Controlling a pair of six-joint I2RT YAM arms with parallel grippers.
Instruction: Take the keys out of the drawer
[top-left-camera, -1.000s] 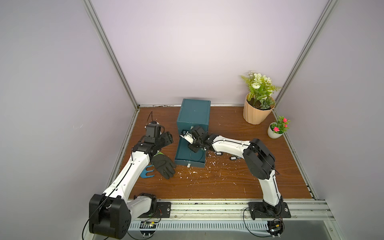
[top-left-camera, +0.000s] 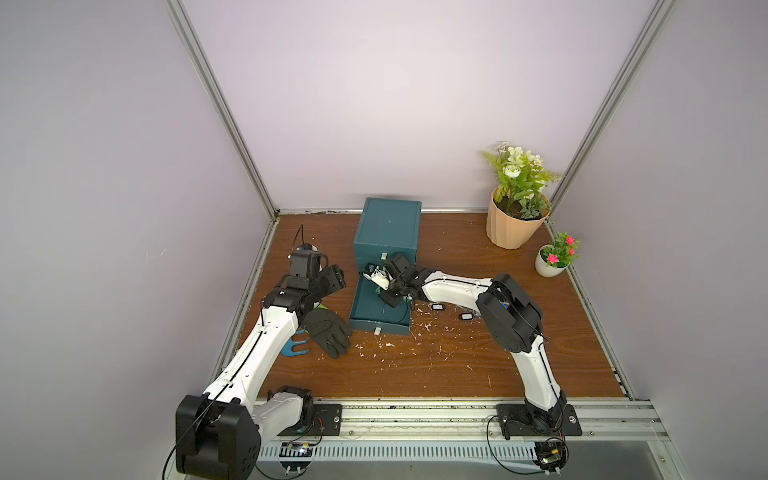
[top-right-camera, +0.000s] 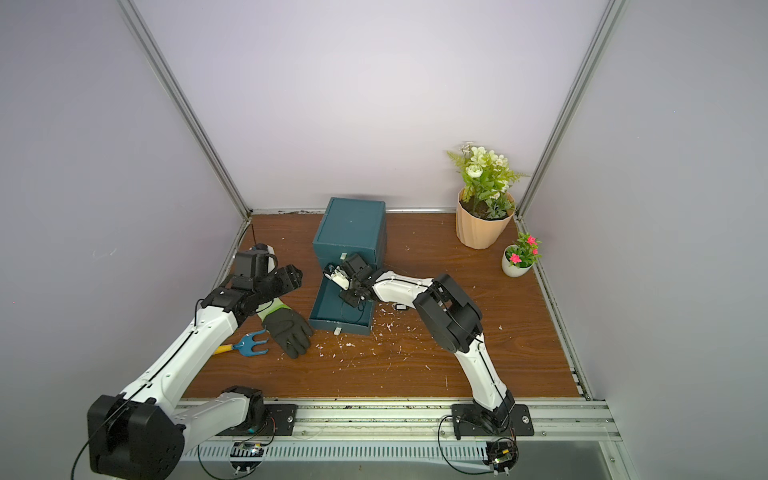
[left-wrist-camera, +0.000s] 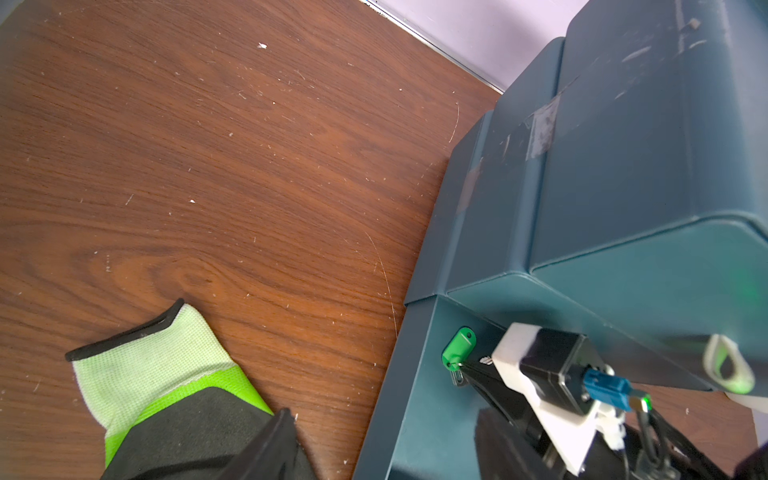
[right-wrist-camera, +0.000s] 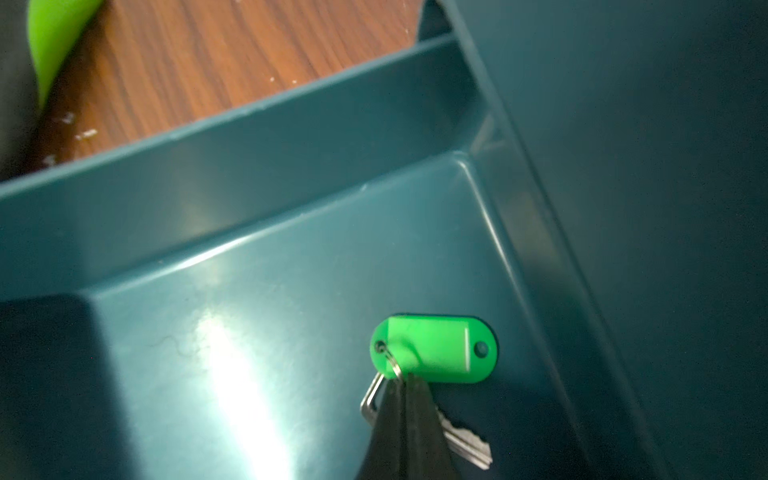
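A teal drawer (top-left-camera: 380, 325) is pulled out of its cabinet (top-left-camera: 388, 224). In the right wrist view, a green key tag (right-wrist-camera: 436, 348) with a ring and a silver key (right-wrist-camera: 464, 444) lies on the drawer floor near its back corner. My right gripper is down at the ring, fingers shut together; whether the ring is caught between them I cannot tell. My left gripper hangs left of the cabinet with its blurred fingertips apart and nothing visible between them.
A glove (top-left-camera: 325, 332) and blue garden fork (top-right-camera: 249, 345) lie left of the drawer. Two potted plants (top-left-camera: 508, 228) stand at the right rear. Scraps and small dark items lie right of the drawer. The front middle is mostly clear.
The right arm has shifted slightly over the last second, its gripper still inside the drawer. The left arm has moved very little.
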